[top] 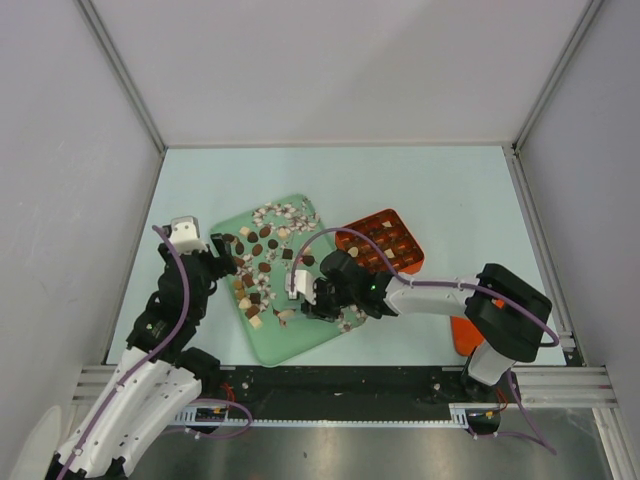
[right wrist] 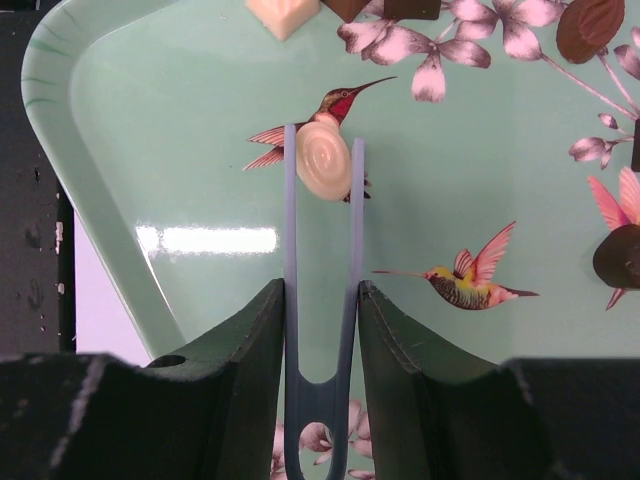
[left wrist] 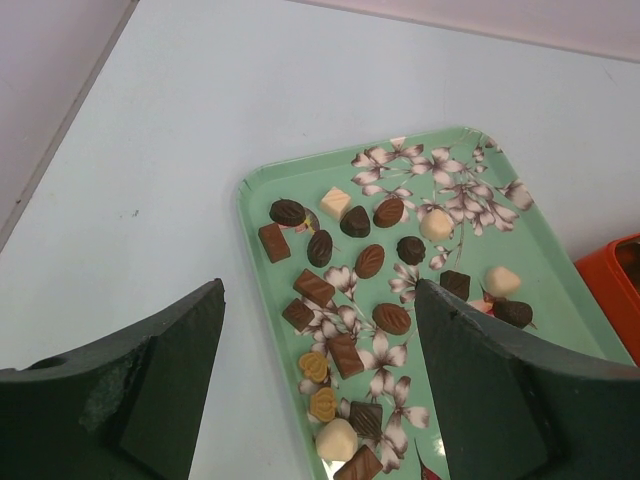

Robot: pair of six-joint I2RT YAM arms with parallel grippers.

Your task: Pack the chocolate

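Note:
The green flowered tray [top: 290, 345] holds many dark, milk and cream chocolates. In the right wrist view my right gripper is shut on lavender tweezers, with a pale cream chocolate [right wrist: 324, 168] between their slim tips, over a printed hummingbird. My left gripper [top: 222, 250] is above the tray's left side; in its wrist view its two black fingers are apart, with nothing held between them and chocolates visible below and beyond.
An orange box with a dividered insert [top: 385, 225] stands right of the tray, partly behind my right arm. An orange piece [top: 465, 335] lies at the front right. The back of the table [top: 420, 180] is clear.

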